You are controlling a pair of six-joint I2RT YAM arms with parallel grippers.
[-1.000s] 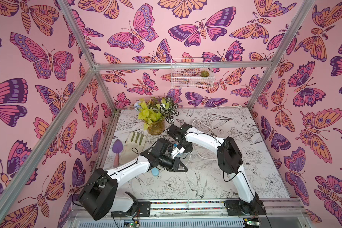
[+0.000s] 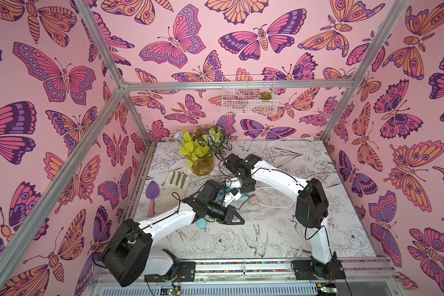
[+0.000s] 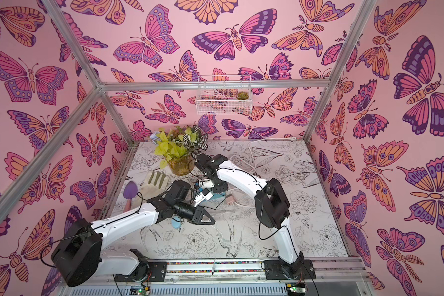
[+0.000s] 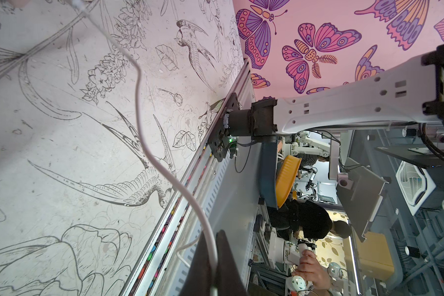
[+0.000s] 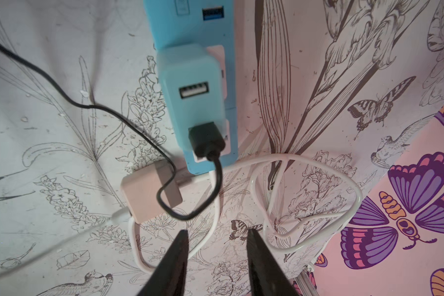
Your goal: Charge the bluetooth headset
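Observation:
A blue power strip carries a light-blue charger with a black plug at its lower end and a dark cable trailing from it. Beside them sits a beige plug block with a white cable. My right gripper hangs open below these, fingers empty. My left gripper is shut on a thin white cable that crosses the left wrist view. A small light-blue round object lies beside the left arm; whether it is the headset, I cannot tell.
A plant in a vase stands at the back; a glove and purple trowel lie left. Looped white cords lie right of the power strip. The table is clearer at front right.
My right arm has risen and shifted right and toward the back, uncovering more of the things beneath it. The left arm has stayed in place.

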